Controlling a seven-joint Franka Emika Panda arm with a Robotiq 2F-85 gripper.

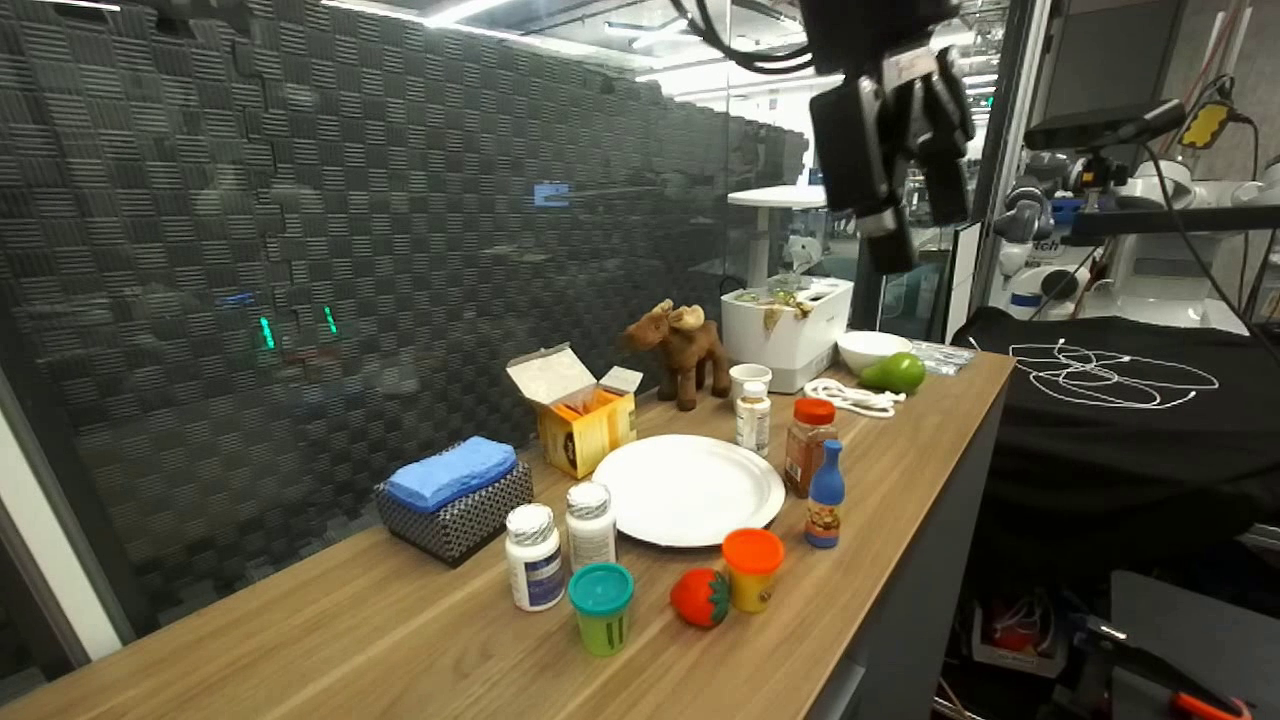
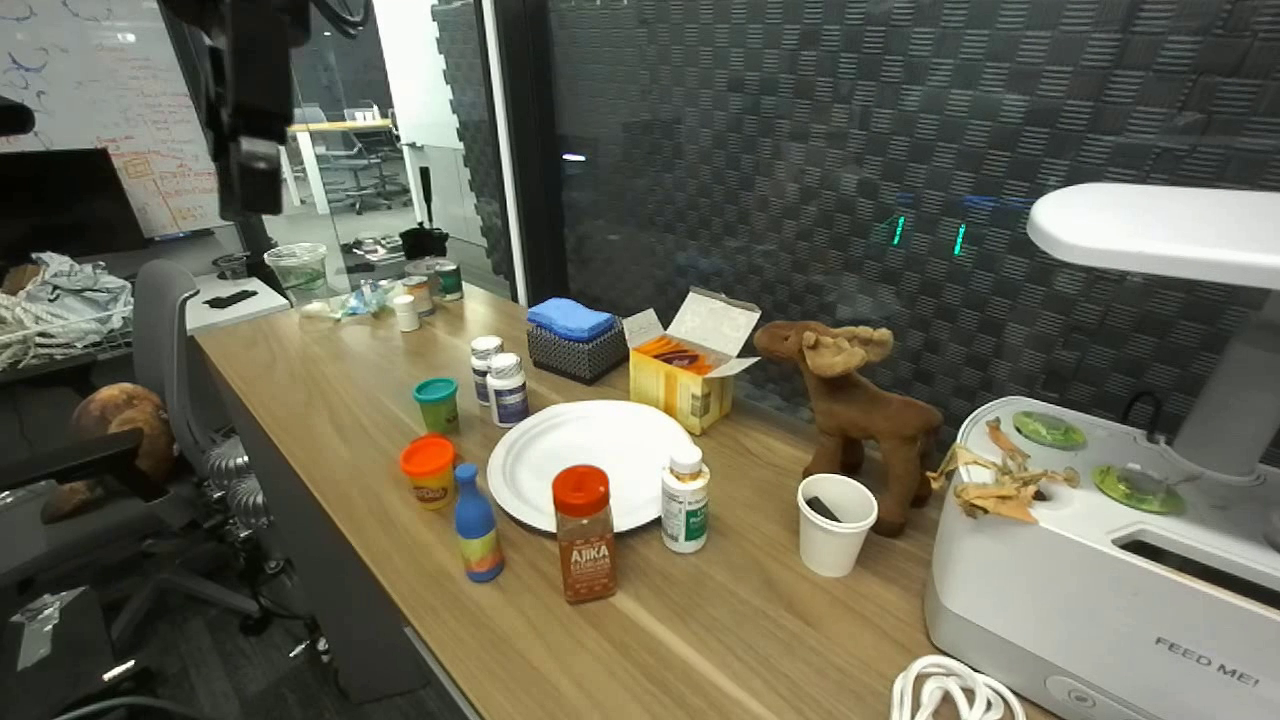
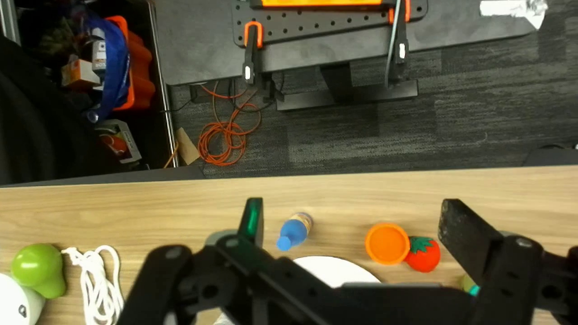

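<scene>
High above the counter, my gripper stands open, its two fingers wide apart and nothing held between them. Below it in the wrist view lie a blue bottle (image 3: pixel 294 232), an orange-lidded tub (image 3: pixel 387 243) and a red strawberry (image 3: pixel 423 254) touching that tub. A white plate (image 1: pixel 690 490) rests empty on the wood. Around it stand a red-capped spice jar (image 2: pixel 584 534), a white pill bottle with a green label (image 2: pixel 685 502), two more white pill bottles (image 1: pixel 534 558) and a teal-lidded tub (image 1: pixel 601 608).
Along the wall are a woven box with a blue cloth (image 1: pixel 453 474), an open yellow box (image 1: pixel 585 426), a plush moose (image 2: pixel 858 414), a paper cup (image 2: pixel 834 524) and a white planter (image 1: pixel 786 330). White cord (image 3: pixel 100 281) and a green pear (image 3: pixel 39 269) lie at one end.
</scene>
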